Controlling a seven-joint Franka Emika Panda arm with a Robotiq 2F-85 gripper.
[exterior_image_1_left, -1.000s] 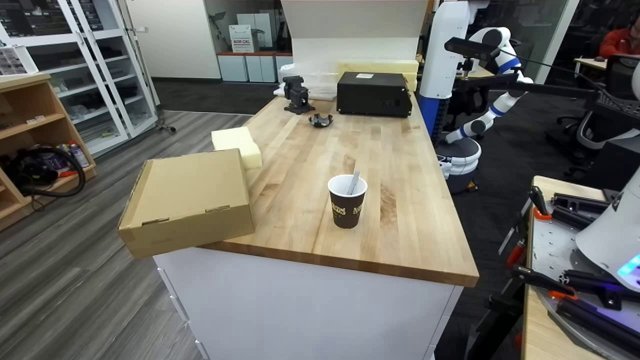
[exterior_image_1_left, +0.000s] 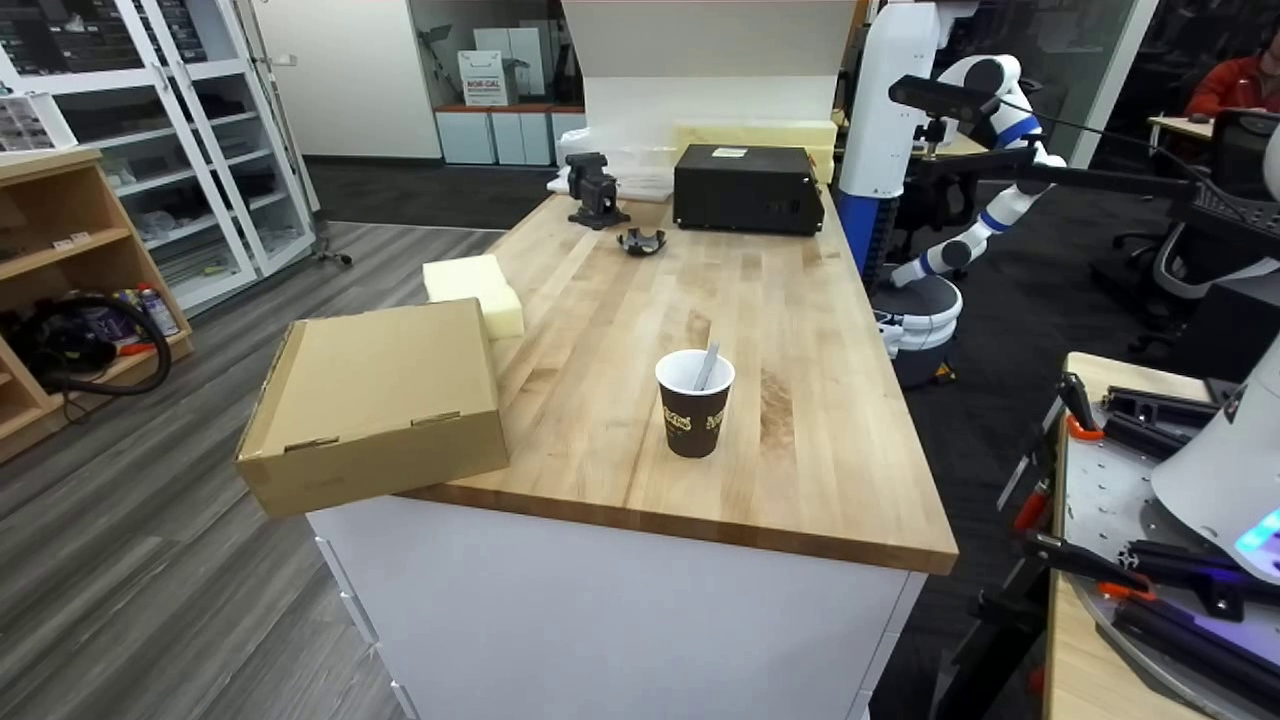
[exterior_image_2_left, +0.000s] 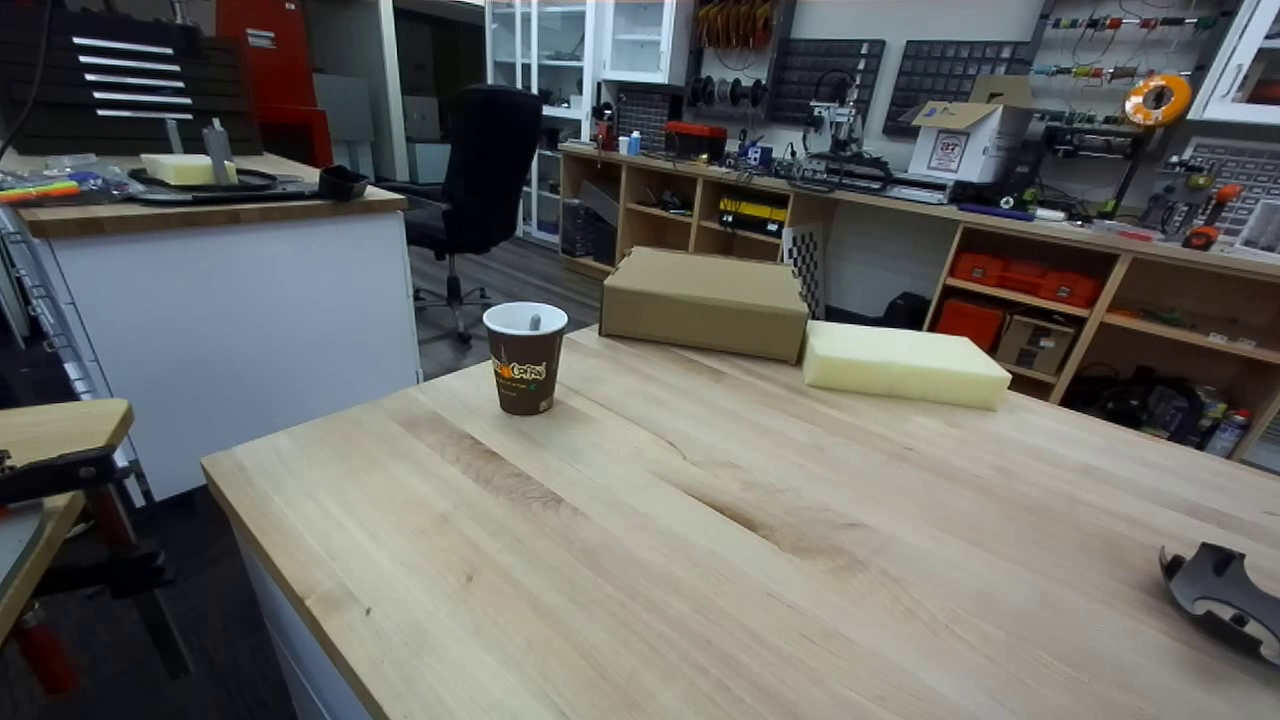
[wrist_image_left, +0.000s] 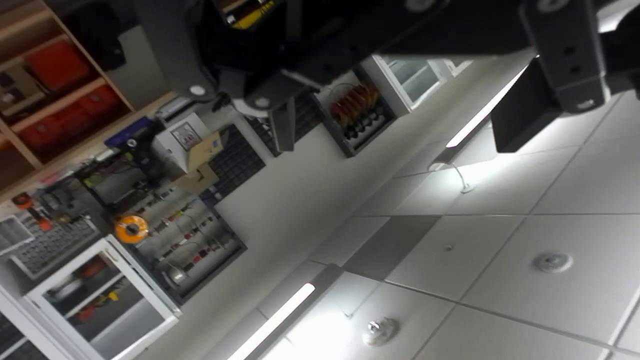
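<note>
A dark paper coffee cup (exterior_image_1_left: 693, 414) with a white rim stands upright on the wooden table (exterior_image_1_left: 828, 480); a grey stick-like handle (exterior_image_1_left: 708, 365) leans out of it. The same cup (exterior_image_2_left: 524, 366) appears near the table's left corner in exterior view 2. My gripper shows only in the wrist view, where its two dark fingers stand wide apart with nothing between them. That view faces the ceiling and the upper wall, far from the tabletop. Neither exterior view shows the gripper.
A closed cardboard box (exterior_image_1_left: 378, 384) overhangs the table's left edge beside a pale foam block (exterior_image_1_left: 475, 292). Toward the far end sit a black case (exterior_image_1_left: 746, 188), a black clamp-like device (exterior_image_1_left: 594, 192) and a small curved black part (exterior_image_1_left: 641, 241). Bare wood surrounds the cup.
</note>
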